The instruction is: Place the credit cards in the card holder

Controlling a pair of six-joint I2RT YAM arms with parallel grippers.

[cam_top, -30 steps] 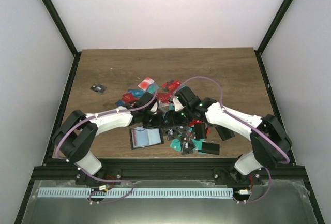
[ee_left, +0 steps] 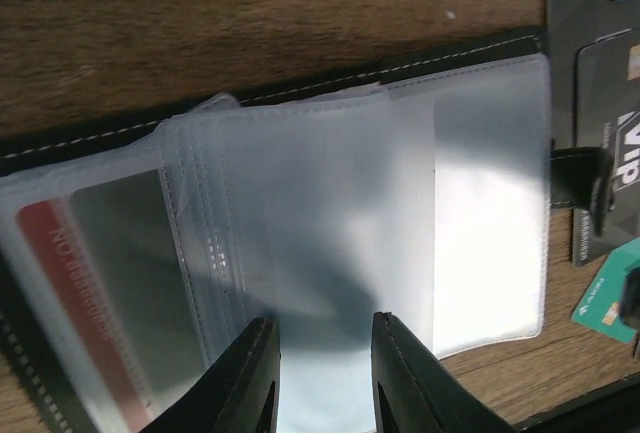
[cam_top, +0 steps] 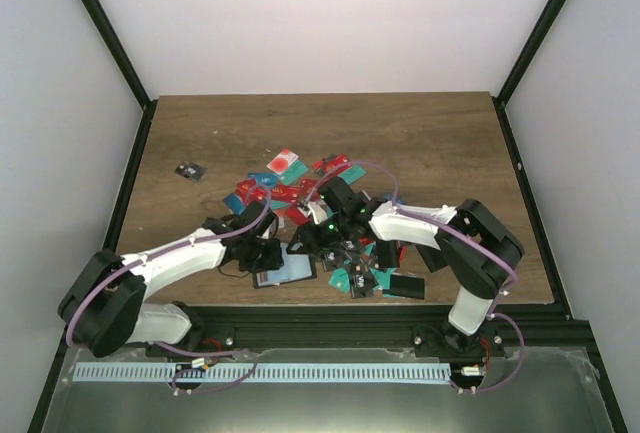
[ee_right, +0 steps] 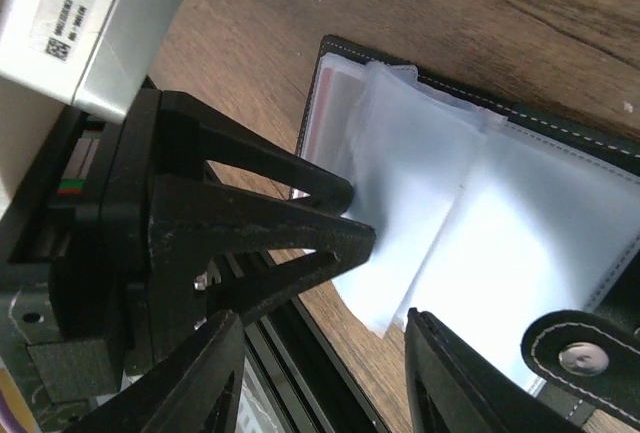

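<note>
The card holder (cam_top: 295, 269) lies opened out near the table's front edge, with clear sleeves (ee_left: 320, 183) inside a black, stitched cover. In the left wrist view, a red and grey card (ee_left: 80, 293) shows through its left sleeve. My left gripper is over the middle sleeves, part open, with nothing visible between its fingers. In the right wrist view, my left fingers (ee_right: 320, 238) hang over the holder's sleeves. My right gripper is part open and empty above the holder's right side, near its snap strap (ee_right: 580, 358). Red cards (cam_top: 283, 194) lie behind the holder.
Black cards (cam_top: 405, 286) and teal cards (cam_top: 340, 280) are spread right of the holder. One dark card (cam_top: 190, 170) lies alone at the left. The back of the table (cam_top: 330, 118) is clear. Both grippers stand close together.
My left gripper has moved left and forward from the cards to over the holder. The right gripper has come left toward the holder's right side.
</note>
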